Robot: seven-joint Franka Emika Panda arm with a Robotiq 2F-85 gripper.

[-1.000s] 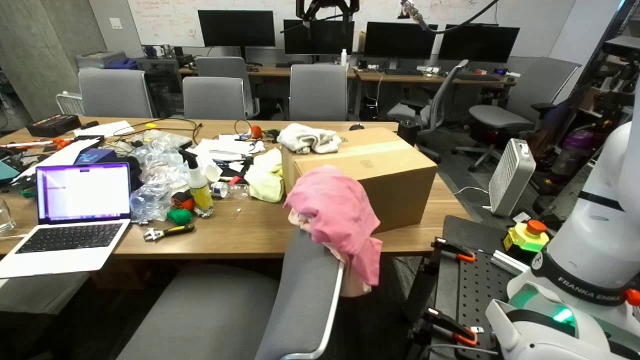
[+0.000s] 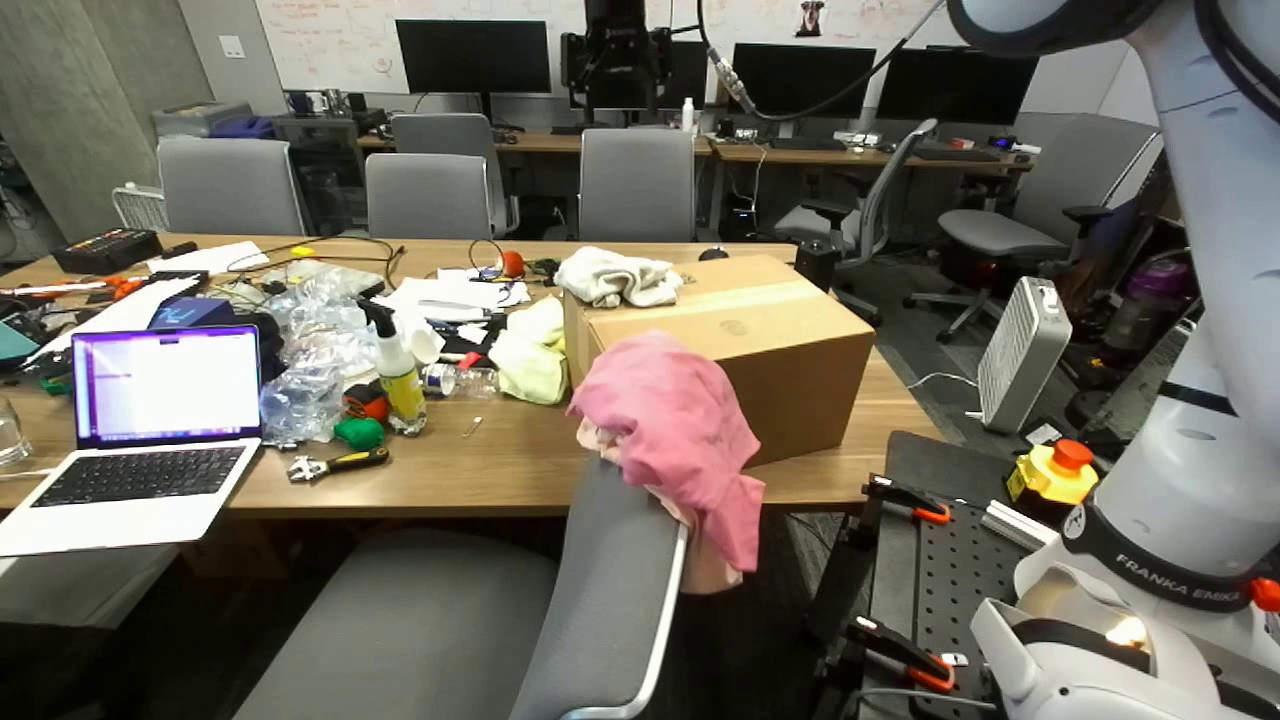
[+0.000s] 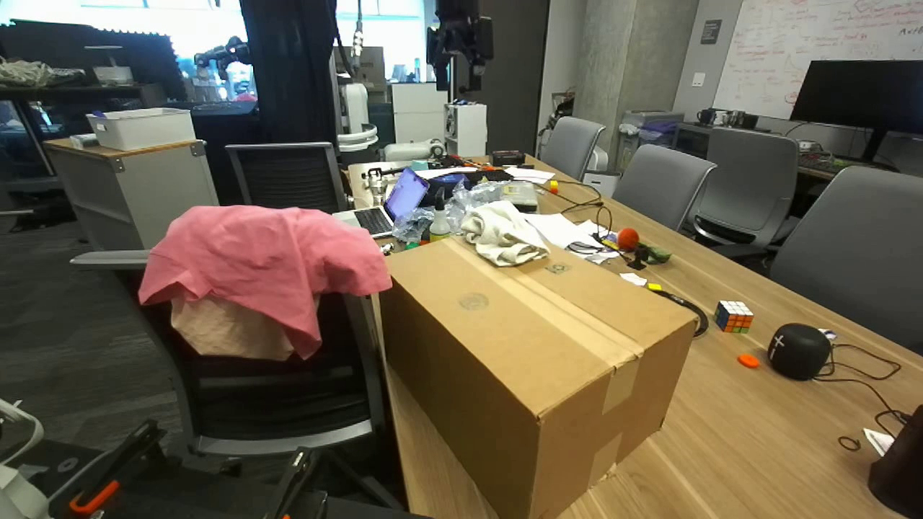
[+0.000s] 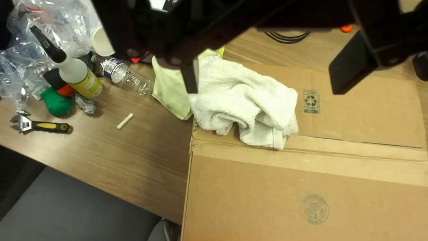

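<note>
My gripper (image 2: 617, 94) hangs high above the table, open, with nothing between its fingers. In exterior view 2 the gripper (image 3: 460, 76) shows dark against the wall, well above everything on the table. A crumpled white towel (image 4: 244, 102) lies on the far left corner of a closed cardboard box (image 4: 321, 172); in the wrist view it appears between and below the two spread fingers. A pink cloth (image 2: 672, 414) drapes over the back of the near chair, with a beige layer beneath it. A pale yellow cloth (image 2: 531, 350) rests on the table beside the box.
Left of the box are a spray bottle (image 2: 399, 378), a plastic bottle (image 4: 124, 74), plastic wrap, an adjustable wrench (image 2: 338, 464) and a laptop (image 2: 168, 396). A Rubik's cube (image 3: 733, 316) and a black speaker (image 3: 797, 350) stand on the box's other side. Much of the box top is bare.
My gripper has come lower and slightly left in exterior view 1, and an upper arm link now shows at top right. The base light went from green to whitish. The cloths and box have not moved.
</note>
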